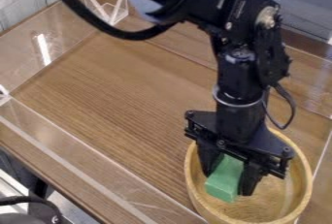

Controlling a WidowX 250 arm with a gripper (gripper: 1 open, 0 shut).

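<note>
My black gripper (238, 163) points down into a round tan bowl (286, 201) at the lower right of the camera view, shut on a green block (226, 177). The block sits low within the bowl's outline; whether it touches the bottom cannot be told. The back part of the bowl is hidden behind the gripper.
A wooden table (111, 107) with clear low walls fills the left and middle, mostly bare. A black cable arcs over the upper left, and dark gear lies outside the table at the lower left.
</note>
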